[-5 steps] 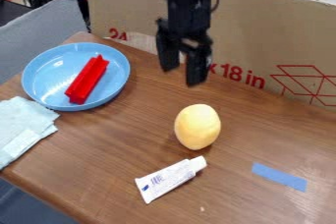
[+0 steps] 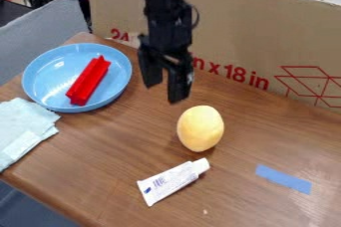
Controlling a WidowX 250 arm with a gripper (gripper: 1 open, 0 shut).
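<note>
My gripper (image 2: 166, 75) hangs open above the back middle of the wooden table, blurred, with nothing seen between its fingers. To its left, a red bar-shaped object (image 2: 90, 78) lies in a blue plate (image 2: 51, 69). Below and right of the gripper sits a pale yellow oval object (image 2: 200, 128). A white tube (image 2: 172, 180) lies near the front middle, tilted diagonally.
A light folded cloth (image 2: 19, 131) lies at the left edge. A blue strip (image 2: 282, 179) is at the right. A cardboard wall (image 2: 269, 42) stands along the back. The middle of the table between plate and yellow object is clear.
My gripper has shifted a little left and down from where it was a second ago. The objects on the table have not moved.
</note>
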